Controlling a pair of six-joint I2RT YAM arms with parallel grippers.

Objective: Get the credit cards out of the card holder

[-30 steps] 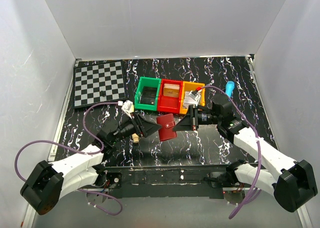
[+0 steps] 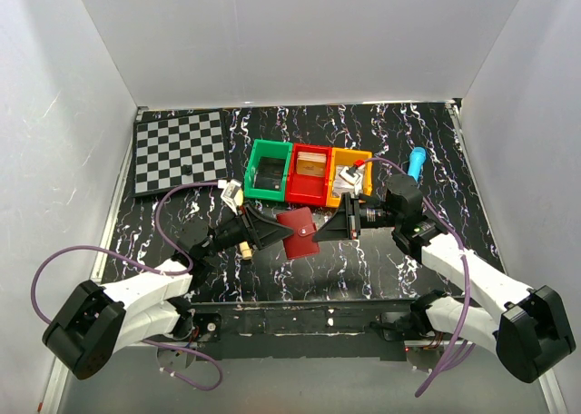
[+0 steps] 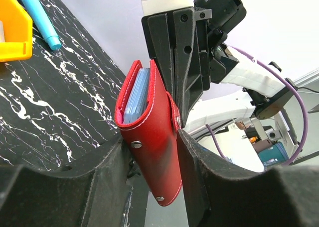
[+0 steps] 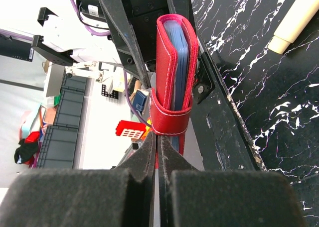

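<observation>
The red card holder (image 2: 302,233) hangs above the table between my two grippers. Blue-edged cards (image 3: 136,95) show inside its open end in the left wrist view, and their edges run along it in the right wrist view. My right gripper (image 2: 320,234) is shut on the side of the holder where a red strap (image 4: 169,120) with a snap crosses it. My left gripper has its fingers apart, one on either side of the holder. Its right finger (image 3: 197,177) lies close against the red leather; whether both touch is unclear.
Behind stand green (image 2: 266,194), red (image 2: 306,196) and yellow (image 2: 366,151) bins. A checkered board (image 2: 181,149) lies at the back left, a blue tube (image 2: 417,162) at the back right. A cream cylinder (image 4: 281,42) lies near the left arm.
The left arm has edged slightly right, its fingers now further around the holder. The holder has shifted and tilted a little to the left. The right arm has barely moved.
</observation>
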